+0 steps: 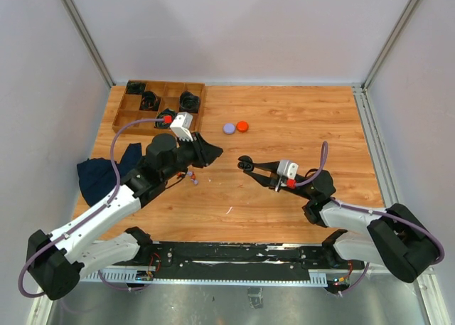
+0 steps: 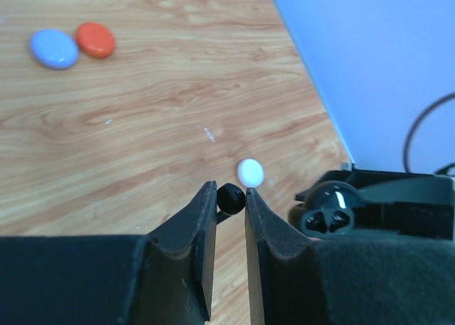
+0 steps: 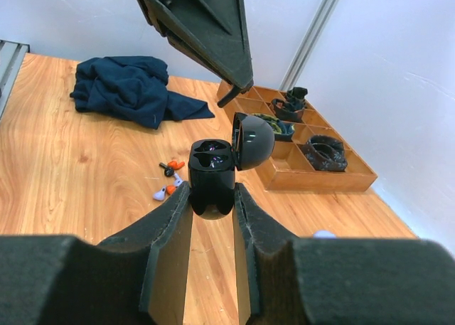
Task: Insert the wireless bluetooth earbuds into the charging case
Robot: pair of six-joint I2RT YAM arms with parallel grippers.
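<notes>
My right gripper (image 1: 250,166) is shut on the black charging case (image 3: 212,177), held raised over the middle of the table with its lid open and the earbud compartments visible. My left gripper (image 1: 205,154) is raised left of the case, shut on a small dark earbud (image 2: 229,197). In the left wrist view the case (image 2: 327,215) sits to the right of the held earbud, apart from it. In the right wrist view the left arm hangs above and behind the case.
A wooden compartment tray (image 1: 161,108) with dark items stands at back left, beside a dark cloth (image 1: 99,179). Small colourful pieces (image 3: 170,176) lie on the table, with a purple disc (image 1: 229,128) and a red disc (image 1: 242,126) farther back.
</notes>
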